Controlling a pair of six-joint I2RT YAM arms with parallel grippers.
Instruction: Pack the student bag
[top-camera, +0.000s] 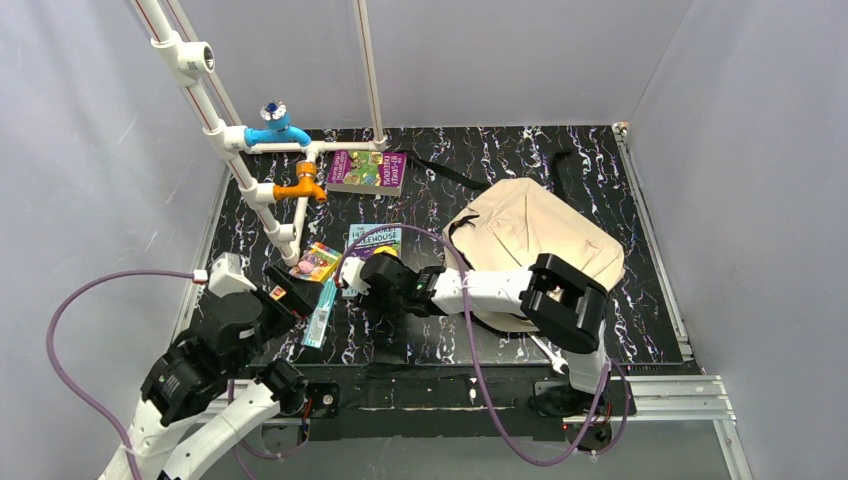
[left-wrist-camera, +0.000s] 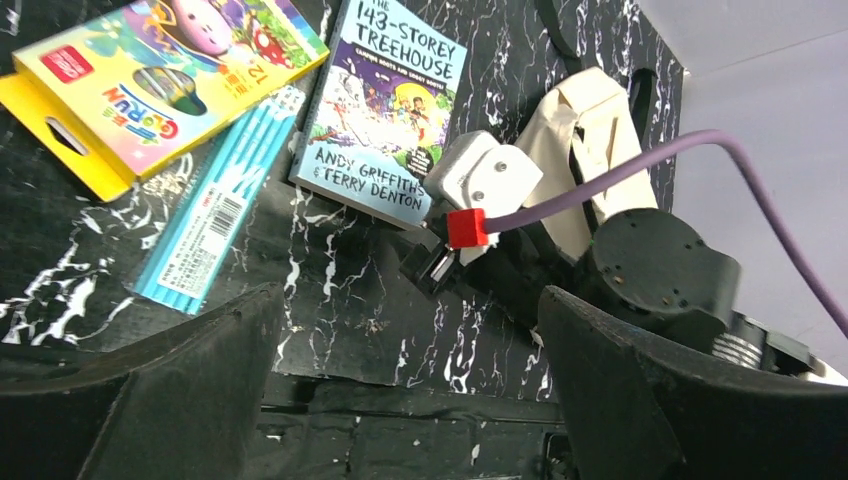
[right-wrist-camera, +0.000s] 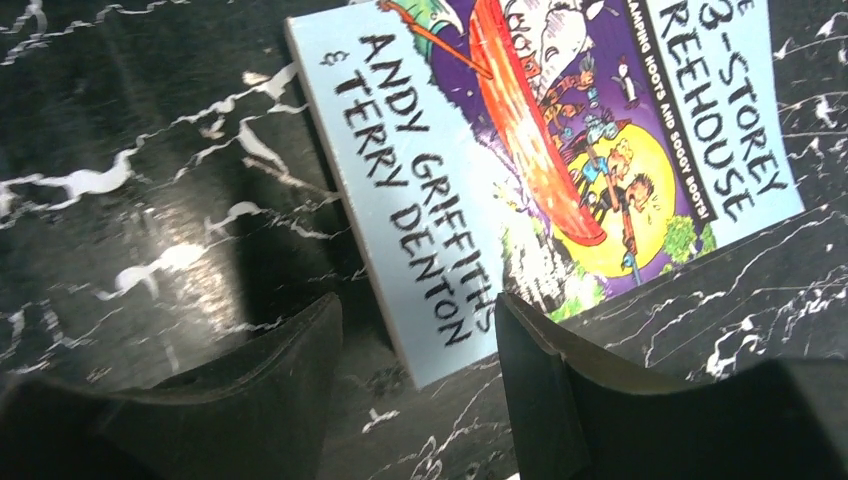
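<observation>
The blue treehouse book (top-camera: 372, 236) lies flat on the black marbled table, its cover fully seen in the left wrist view. Over its lower end hovers my right gripper, fingers apart; the book's corner (right-wrist-camera: 430, 340) shows between the fingers, apparently beneath them. My left gripper is open and empty, at the left front. A yellow crayon box (left-wrist-camera: 175, 90) and a pack of light-blue pencils (left-wrist-camera: 215, 210) lie left of the book. The beige bag (top-camera: 530, 235) rests flattened on the right; where its opening is I cannot tell.
A thick purple book (top-camera: 367, 172) lies at the back against white pipes (top-camera: 280, 235) with a blue tap (top-camera: 275, 135) and an orange tap (top-camera: 300, 187). My right forearm crosses the bag's front part. Bare table shows between book and bag.
</observation>
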